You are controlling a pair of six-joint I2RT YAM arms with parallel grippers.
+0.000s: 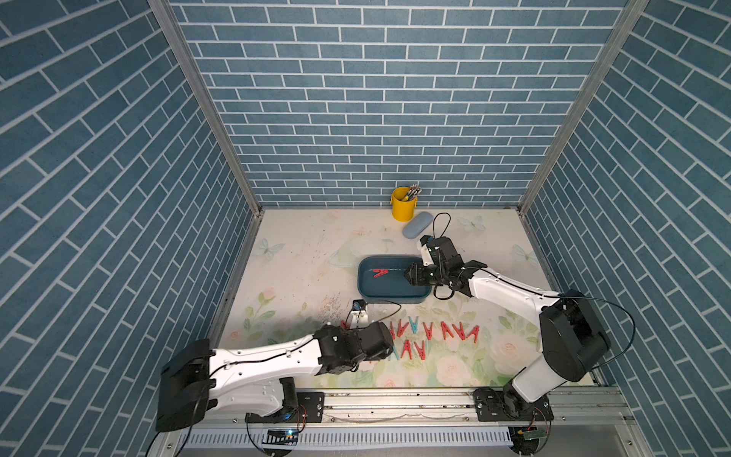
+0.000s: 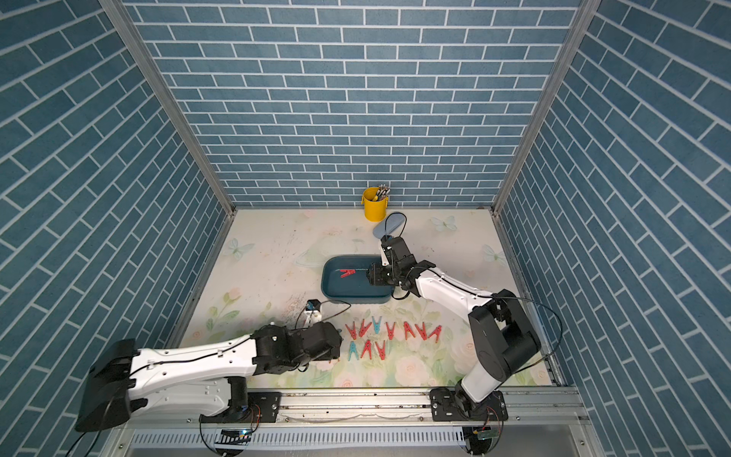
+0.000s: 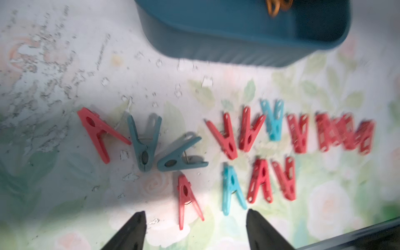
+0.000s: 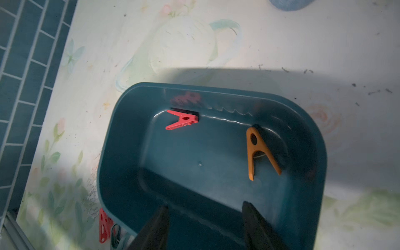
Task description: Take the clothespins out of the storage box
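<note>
The dark teal storage box holds a red clothespin by its far wall and an orange clothespin toward its right end. My right gripper hangs over the box, open and empty. Red, cyan and grey-teal clothespins lie in front of the box, among them a red one and a grey-teal one. My left gripper is open above these clothespins at the front, nothing between its fingers.
A yellow cup with utensils stands at the back, with a grey-blue oblong case before it. The table's left and back-left areas are clear.
</note>
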